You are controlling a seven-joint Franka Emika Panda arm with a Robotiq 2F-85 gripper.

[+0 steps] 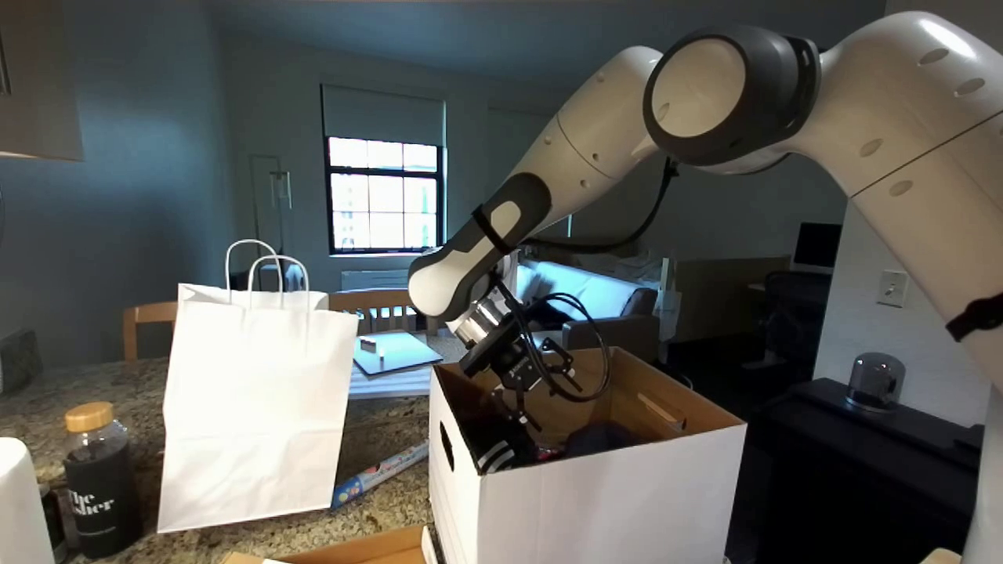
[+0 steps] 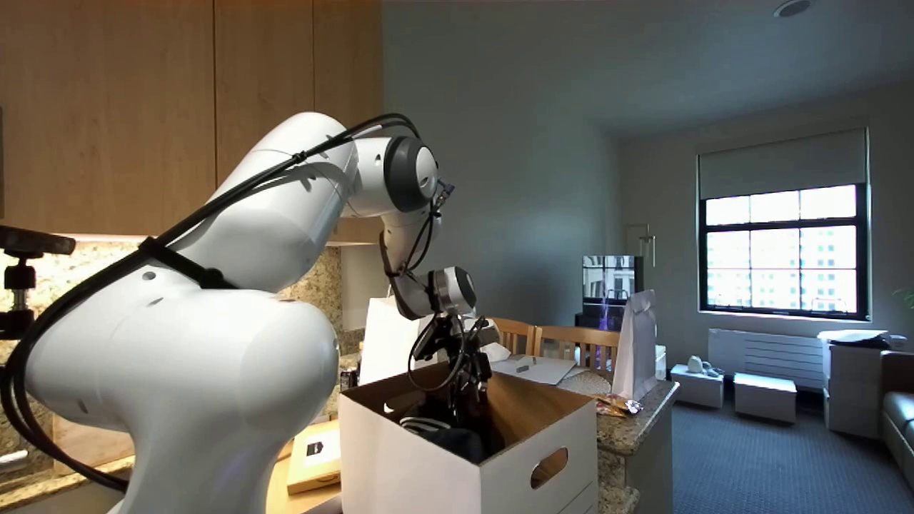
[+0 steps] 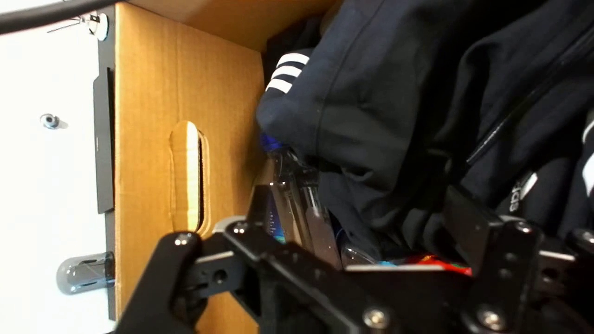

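Observation:
My gripper [image 1: 519, 413] hangs tilted in the mouth of a white cardboard box [image 1: 602, 507]. In the wrist view its two fingers stand wide apart and open, with nothing held between them. Beneath them in that view lies dark clothing [image 3: 378, 122] with white stripes, heaped over much of the box. Clear plastic bottles [image 3: 303, 206], one with a blue cap, show beside the cloth. Something red [image 3: 445, 264] peeks out at the lower edge of the pile. The cloth hides most of the box's floor.
On the granite counter stand a white paper bag [image 1: 258, 413] and a bottle with a wooden lid [image 1: 99, 489]. A blue-and-white tube [image 1: 381, 475] lies between bag and box. The box's brown inner walls [image 3: 150, 111] rise close around the gripper.

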